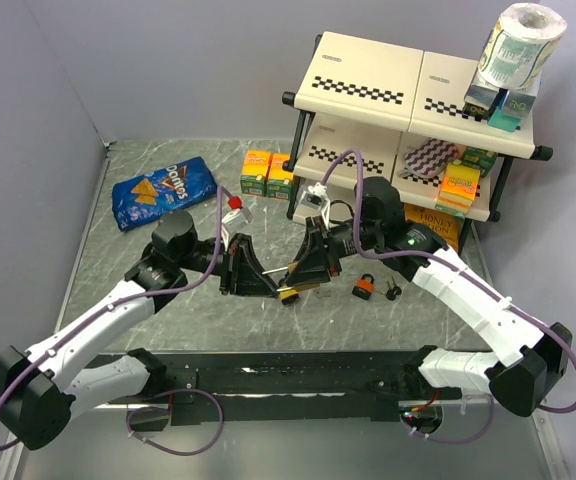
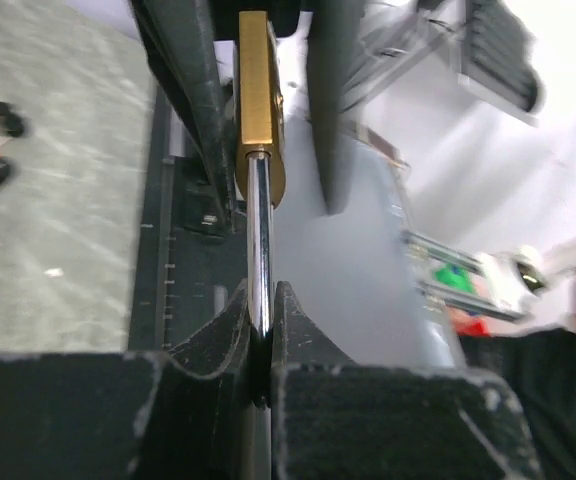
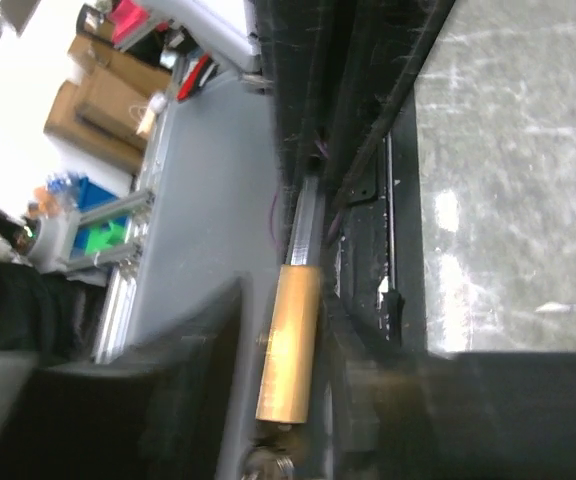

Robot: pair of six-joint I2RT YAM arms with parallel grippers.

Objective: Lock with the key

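Observation:
A brass padlock (image 2: 256, 90) is held up between my two arms, seen edge-on in both wrist views. My left gripper is shut on its steel shackle (image 3: 308, 225). On either side of the brass body stand the fingers of my right gripper, part open, with a gap beside the lock in the left wrist view. A small blurred metal piece (image 3: 268, 462) shows at the bottom end of the body; whether it is the key in the keyhole cannot be made out. From the top view, both grippers meet tip to tip and mostly hide the lock.
An orange padlock (image 1: 364, 287) and a small bunch of keys (image 1: 393, 288) lie right of the grippers. A yellow-and-black lock (image 1: 288, 296) sits below them. A chip bag (image 1: 163, 193), boxes (image 1: 255, 172) and a shelf (image 1: 363, 85) fill the back. The left front table is clear.

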